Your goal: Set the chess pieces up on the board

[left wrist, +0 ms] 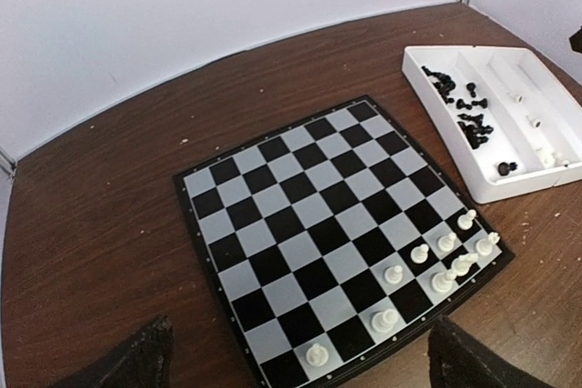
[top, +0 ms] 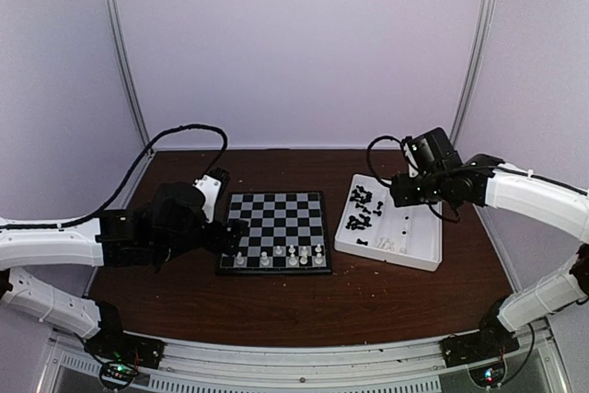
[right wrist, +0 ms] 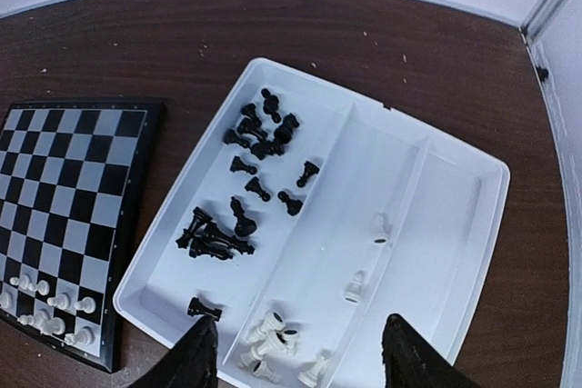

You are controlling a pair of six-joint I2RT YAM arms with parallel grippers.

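Observation:
The black-and-grey chess board (left wrist: 314, 224) lies flat on the table. Along its near edge and right corner stand several white pieces, among them a lone one (left wrist: 316, 354) at the near left corner. My left gripper (top: 237, 236) is open and empty at the board's left side. To the right, the white box (right wrist: 496, 188) holds black pieces (right wrist: 218, 241) in its left compartment and white pieces (right wrist: 268, 343) in the middle one, two of them lying apart from the near cluster. Above the box hangs my right gripper, its fingers apart with nothing between them.
The box's right compartment (right wrist: 450, 224) is empty. Bare brown table (top: 276, 310) runs in front of the board and box, and behind them. Light walls enclose the back and sides.

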